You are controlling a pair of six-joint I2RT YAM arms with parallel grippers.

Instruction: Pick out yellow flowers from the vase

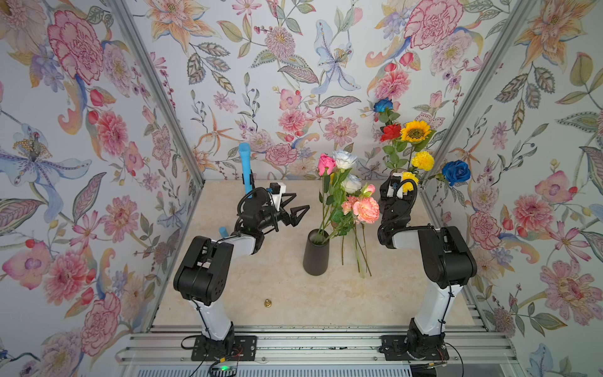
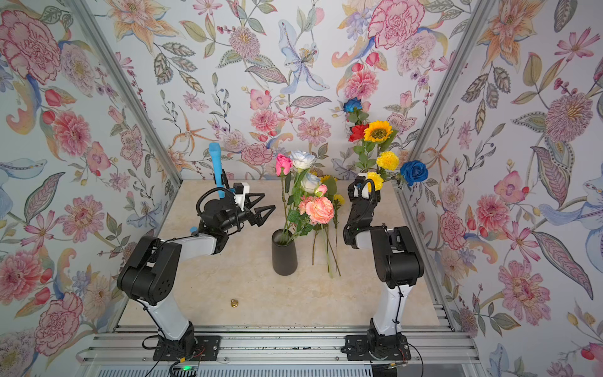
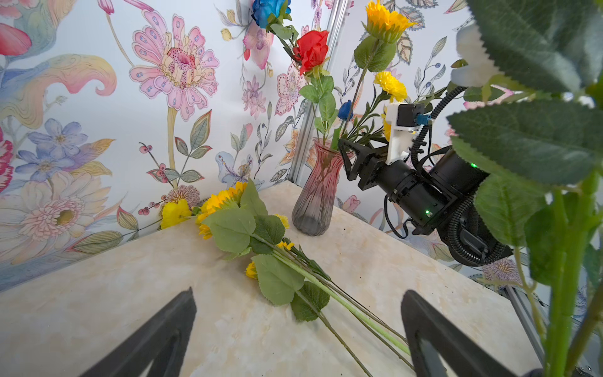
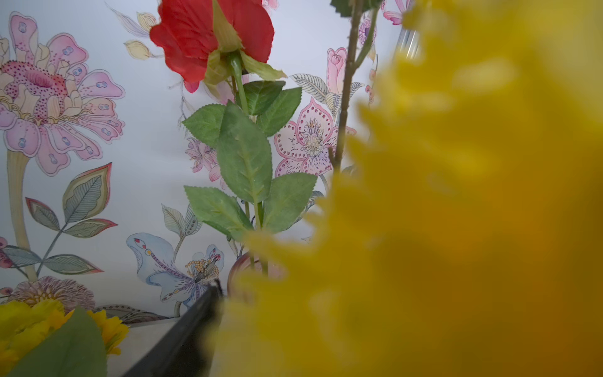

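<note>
A pinkish ribbed glass vase stands in the back right corner. In or above it show a sunflower, yellow blooms, a red rose and blue roses. Beside the stems near the vase's rim is my right gripper; its hold on any stem is unclear. Blurred yellow petals fill much of the right wrist view, leaving one finger visible. Cut yellow flowers lie on the table with their stems. My left gripper is open and empty, left of the dark vase.
The dark vase with pink, white and peach roses stands mid-table, between the arms. A blue stick-like object rises behind the left gripper. A small brass piece lies near the front. Front left and front right tabletop is clear.
</note>
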